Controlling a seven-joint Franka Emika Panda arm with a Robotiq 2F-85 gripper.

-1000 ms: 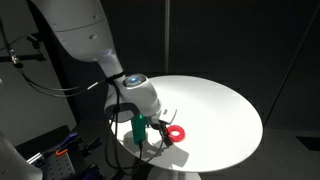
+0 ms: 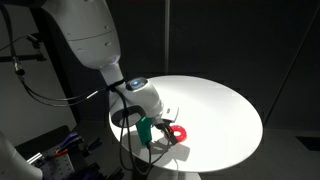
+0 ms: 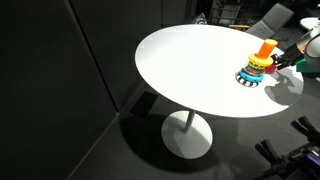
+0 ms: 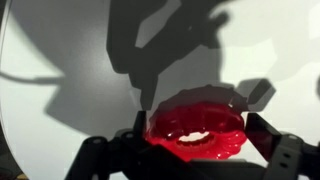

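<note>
A red scalloped ring (image 4: pixel 196 118) lies on the white round table, filling the lower middle of the wrist view. My gripper is open around it, with one dark finger at the ring's left side and the other at its right. Whether either finger touches the ring I cannot tell. From the first exterior view, the red ring (image 2: pixel 179 133) shows just beside the gripper (image 2: pixel 171 129). A stack of coloured rings with an orange top (image 3: pixel 266 48) stands on the table close by in the second exterior view.
The white table (image 2: pixel 225 115) is bare to the right of and behind the ring. Its rounded near edge runs close to the arm. The arm's shadow falls over the tabletop in the wrist view.
Compared with a second ago, the arm and gripper have shifted a little to the right, closer to the red ring. The ring is in nearly the same place.
</note>
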